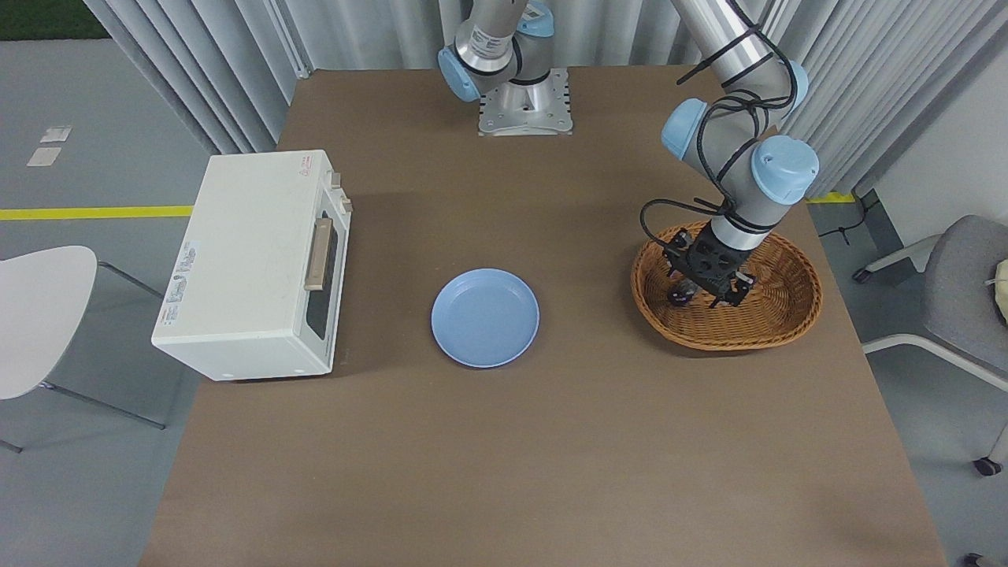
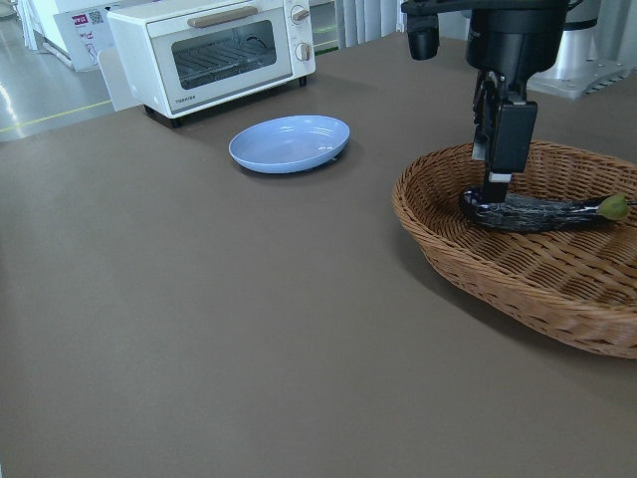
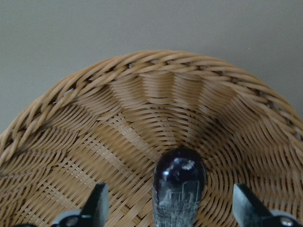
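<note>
A dark purple eggplant (image 2: 537,213) with a green stem lies in the round wicker basket (image 2: 537,299) at the right of the left view. In the wrist view its glossy rounded end (image 3: 178,175) sits between the two fingers of my open gripper, which is over the basket. In the front view the gripper (image 1: 716,291) hangs above the basket and hides most of the eggplant.
A blue plate (image 1: 484,317) lies left of the basket. A white toaster oven (image 1: 241,264) stands farther left. My own arm (image 1: 487,47) is at the back. The table's front is clear.
</note>
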